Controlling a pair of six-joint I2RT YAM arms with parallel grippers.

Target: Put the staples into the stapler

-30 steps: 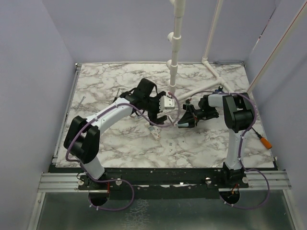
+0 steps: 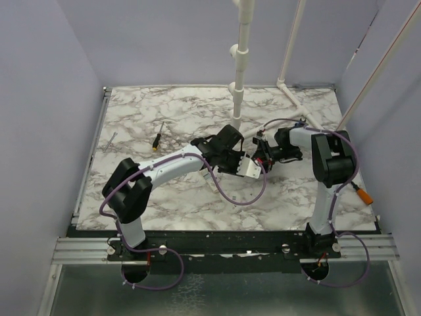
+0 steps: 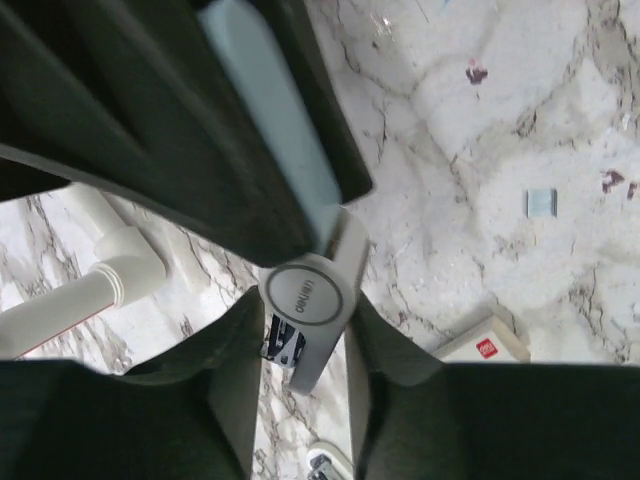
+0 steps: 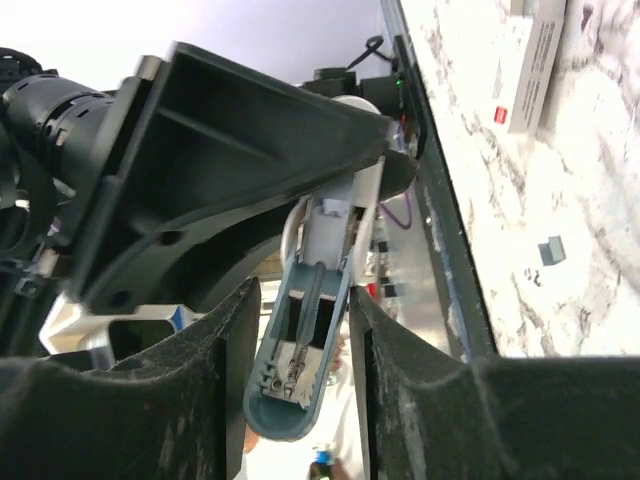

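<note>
A grey stapler (image 3: 305,295) with a deli label hangs in the air between the two grippers, its long channel (image 4: 300,360) facing the right wrist camera. My left gripper has its fingers around one end, and my right gripper has its fingers around the channel end; whether each is firmly closed on it is unclear. In the top view both grippers meet at the middle right of the table, largely hiding the stapler. A box with a red label (image 3: 485,348) lies on the marble below.
A small translucent piece (image 3: 541,202) lies on the table. A screwdriver (image 2: 157,138) and a thin tool (image 2: 110,141) lie at left, an orange-handled tool (image 2: 362,194) at right. White pipes (image 2: 296,102) stand behind. The left front of the table is clear.
My left gripper has moved right and forward to meet the right gripper at the stapler. The right arm has shifted slightly, its gripper now just to the right of the left one.
</note>
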